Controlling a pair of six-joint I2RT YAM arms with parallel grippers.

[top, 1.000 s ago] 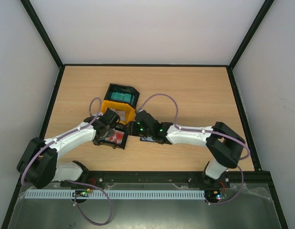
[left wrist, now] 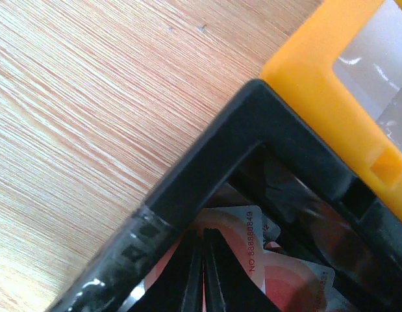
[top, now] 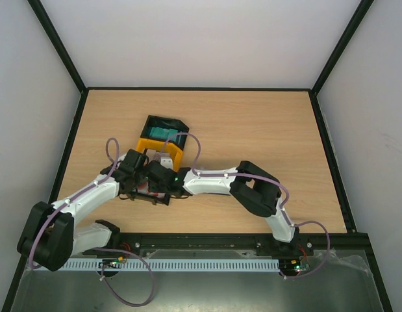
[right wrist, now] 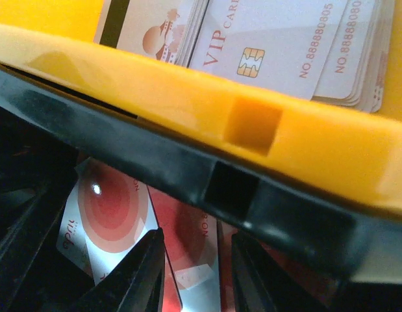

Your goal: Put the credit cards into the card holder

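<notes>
Red-and-white cards (left wrist: 295, 279) lie overlapping inside the front black bin (left wrist: 188, 169). My left gripper is shut above these cards, its fingers pressed together, with nothing showing between them. In the right wrist view, the same bin holds a red card (right wrist: 116, 205) beside another leaning card. My right gripper points down over them with its fingers apart; card surfaces show in the gap, but no grip on any of them is visible. The right arm covers part of the table.
Against the front bin stands a yellow bin (top: 171, 153) with stacks of pale VIP cards (right wrist: 269, 45). Behind it is another black bin (top: 180, 125) holding teal cards (top: 163, 134). Both grippers are close together over the front bin. The rest of the right side of the table is clear.
My right gripper has moved left from beside the front bin to over it. The left arm has shifted slightly left. A flat item on the table is now mostly covered by the right arm.
</notes>
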